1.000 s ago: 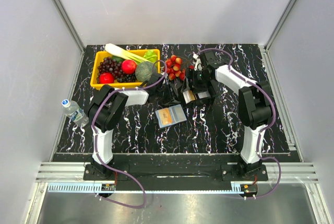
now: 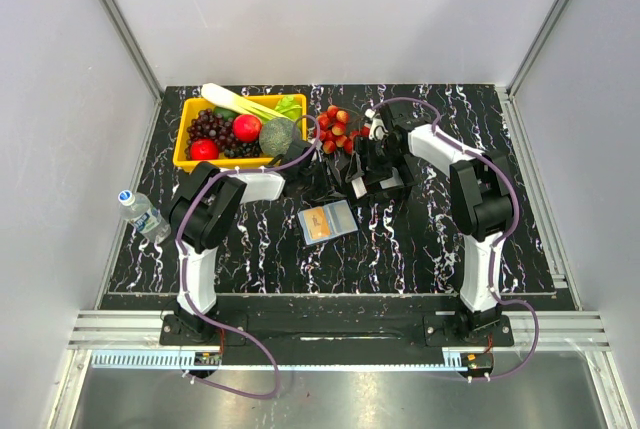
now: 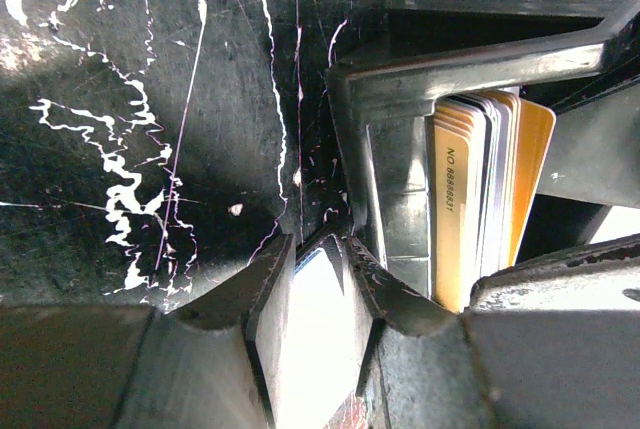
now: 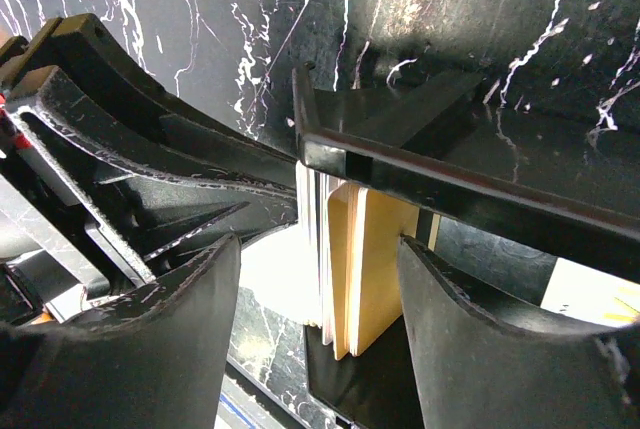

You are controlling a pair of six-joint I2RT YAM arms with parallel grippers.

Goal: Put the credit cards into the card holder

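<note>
In the top view the opened card holder (image 2: 341, 218) lies flat on the table, an orange card in its left half. A black box with a stack of cards (image 3: 455, 204) stands beyond it; gold, white and orange edges show. My right gripper is partly open around the stack (image 4: 345, 269), with a gap on the left and one finger (image 4: 425, 294) close to the gold card. My left gripper has its fingers close together beside the box. A pale, blue-edged surface shows between them, and whether they pinch it is unclear.
A yellow crate (image 2: 183, 139) of fruit and vegetables stands at the back left, with red fruit (image 2: 335, 127) to its right. A water bottle (image 2: 146, 216) is at the far left. The front and right of the table are clear.
My right gripper has shifted slightly left and toward the front, over the cards in the box, hiding more of them. The card holder and left arm look unchanged.
</note>
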